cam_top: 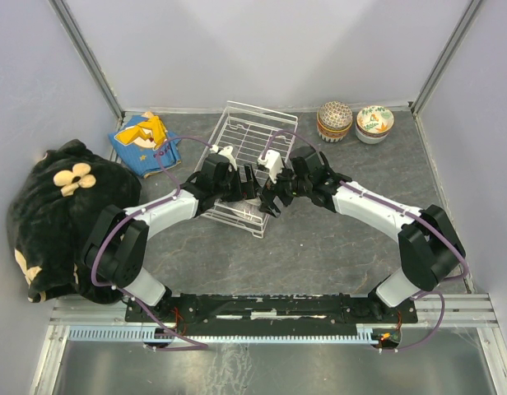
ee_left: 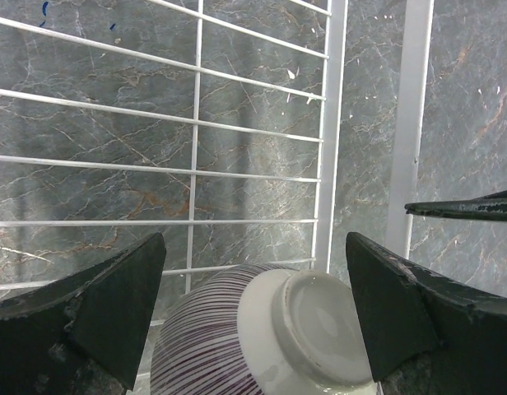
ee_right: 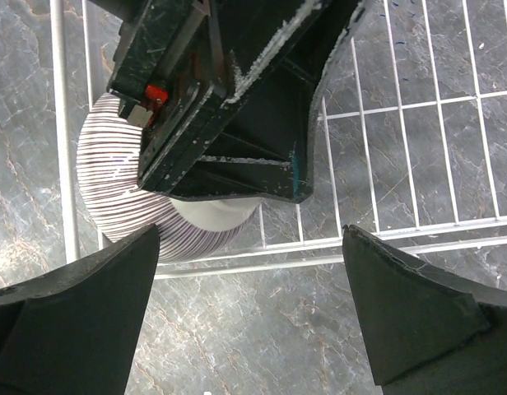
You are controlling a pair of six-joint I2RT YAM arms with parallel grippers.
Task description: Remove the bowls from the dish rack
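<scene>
In the left wrist view, a striped bowl (ee_left: 206, 329) with a pale base lies tipped on its side in the near end of the white wire dish rack (ee_left: 196, 125). My left gripper is open over it, its fingers apart on either side and the bowl showing between them. From the right wrist view, the left gripper's dark body covers part of the striped bowl (ee_right: 113, 185). My right gripper stands open just right of the rack's near end, nothing between its fingers.
At the back right stand two bowl stacks, one brown-patterned (cam_top: 334, 117) and one white with floral print (cam_top: 374, 122). A dark plush cushion (cam_top: 56, 214) fills the left side; a blue and yellow cloth (cam_top: 145, 141) lies behind it. The right-hand tabletop is bare in front of the bowl stacks.
</scene>
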